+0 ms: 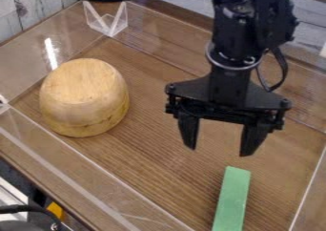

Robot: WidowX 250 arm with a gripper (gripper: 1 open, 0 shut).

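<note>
My gripper (224, 130) hangs over the right-centre of the wooden table (140, 178), open, its two black fingers wide apart with nothing seen between them. A green block (232, 199) lies on the table below it, near the bottom edge of the view, apart from the fingers. A large round pale wooden object (84, 95) sits at the left.
A small clear V-shaped plastic piece (107, 17) is at the back left, by the table's edge. The middle of the table is mostly clear. Something yellow (53, 212) shows at the bottom left corner, beyond the edge.
</note>
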